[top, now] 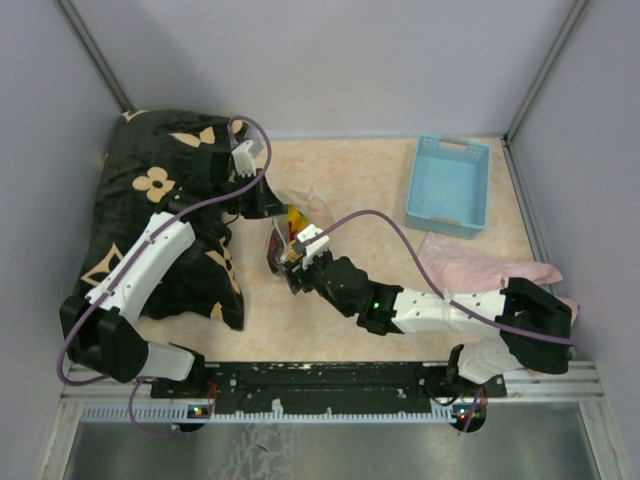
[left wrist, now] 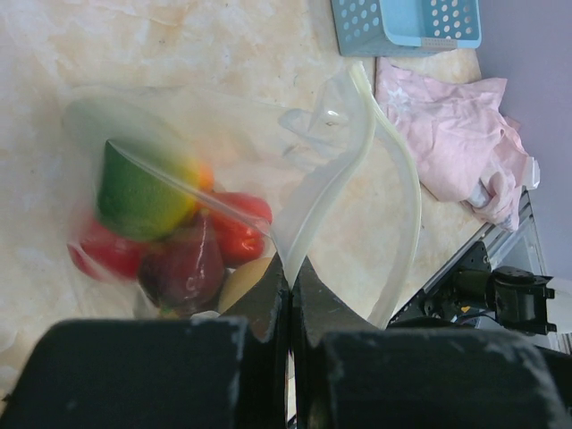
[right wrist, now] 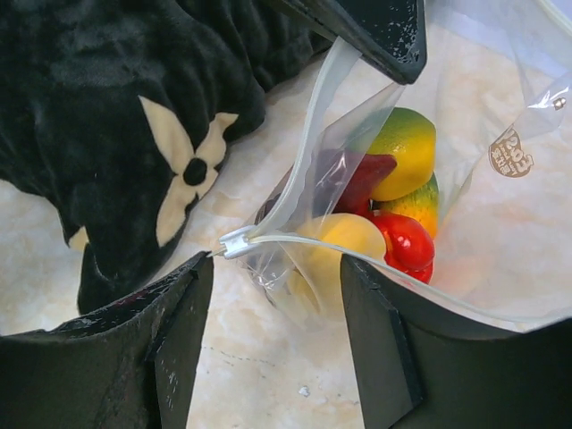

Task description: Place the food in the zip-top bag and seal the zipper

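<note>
The clear zip top bag [top: 318, 208] stands with its mouth open and food inside. A green-and-yellow mango [left wrist: 143, 192], red pieces [left wrist: 239, 228] and a pale yellow round fruit [right wrist: 340, 255] show through its film. My left gripper is shut at the bag's rim, the film running up to its fingertips. Over the near end of the bag, my right gripper is open. The zipper's white slider end [right wrist: 237, 243] appears between its two fingers, by the left one, and the zipper strip crosses the gap.
A blue basket [top: 449, 185] stands at the back right, with a pink cloth [top: 475, 265] in front of it. A dark flowered cushion [top: 160, 200] fills the left side. Bare table lies in front of the bag.
</note>
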